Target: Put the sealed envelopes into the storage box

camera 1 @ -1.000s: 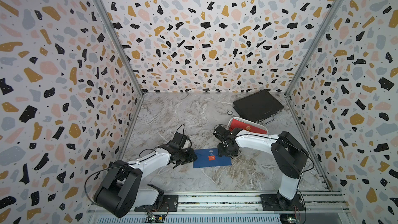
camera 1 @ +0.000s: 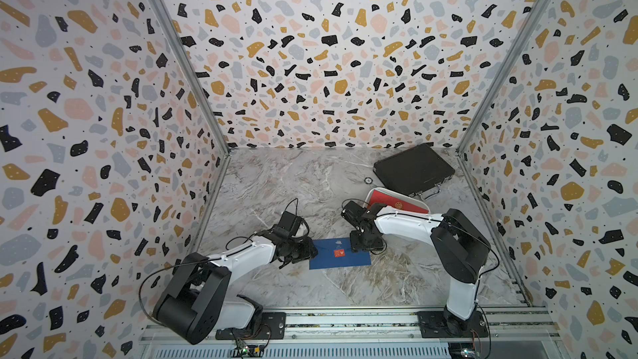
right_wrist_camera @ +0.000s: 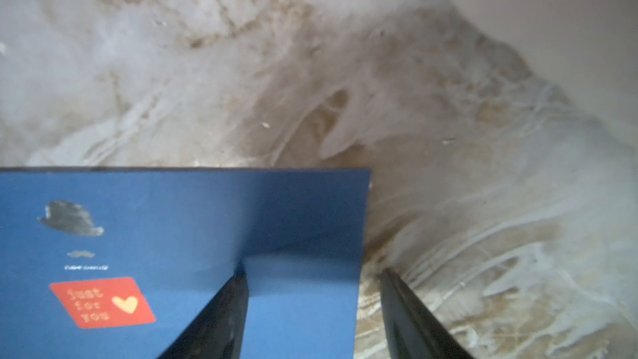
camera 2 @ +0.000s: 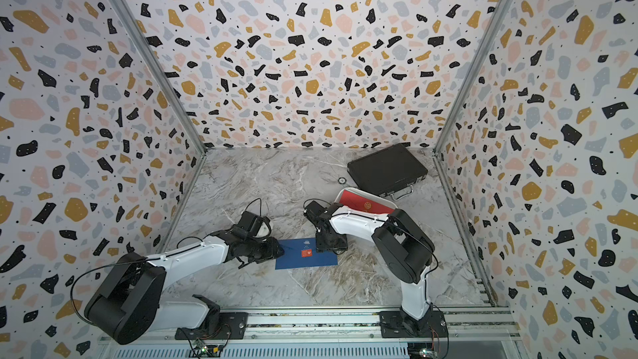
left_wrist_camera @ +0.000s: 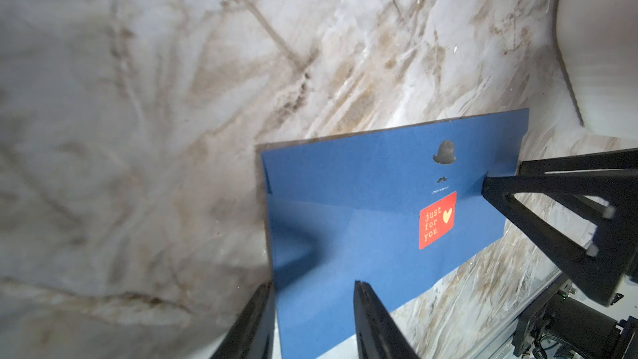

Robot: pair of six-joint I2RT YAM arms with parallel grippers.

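Note:
A blue envelope (camera 1: 325,261) lies flat on the marble table between my arms, a red "just for you" sticker (left_wrist_camera: 437,220) on its face. In the left wrist view my left gripper is open, its fingers on either side of the envelope's left edge. My right gripper is also open at the opposite end; one finger is over the envelope and the other beyond its right edge. A white-rimmed box (camera 2: 343,194) stands behind my right arm, with a red envelope-like piece (camera 1: 388,200) bearing a gold seal inside. The arm covers part of it.
A closed black case (camera 1: 413,168) occupies the back right of the table. A small round dark object (camera 1: 368,180) lies left of it. The table's back left is clear.
Both arms have shifted only very slightly, with the grippers staying at the envelope's two ends. The blue envelope and the box have not visibly moved.

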